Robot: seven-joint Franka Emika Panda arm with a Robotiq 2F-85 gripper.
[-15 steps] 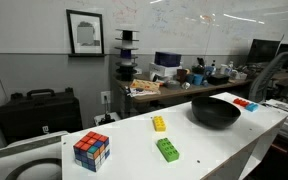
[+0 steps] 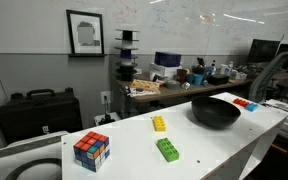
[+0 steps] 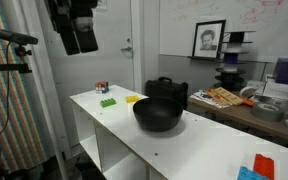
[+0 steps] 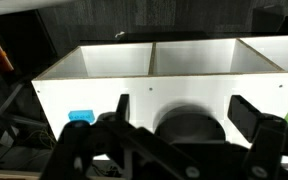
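Note:
High above the table's near side, my gripper stands open, its two dark fingers [image 4: 244,113] wide apart with nothing between them. In exterior view 2 the dark gripper body [image 3: 76,28] hangs at the upper left. A black bowl [image 2: 215,113] rests on the white table; its dark rounded shape [image 4: 189,124] lies below the gap in the wrist view. Left of it in exterior view 1 are a yellow block [image 2: 159,124], a green block [image 2: 167,150] and a large Rubik's cube [image 2: 92,151]. A red block [image 3: 264,165] and a blue block [image 3: 249,174] lie beyond the bowl's other side.
Open white compartments [image 4: 194,60] run under the table's edge. Behind the table, a wooden bench [image 2: 144,94] carries boxes and tools. A black case [image 2: 38,114] stands by the wall. Bare tabletop [image 3: 199,150] separates the bowl from the red and blue blocks.

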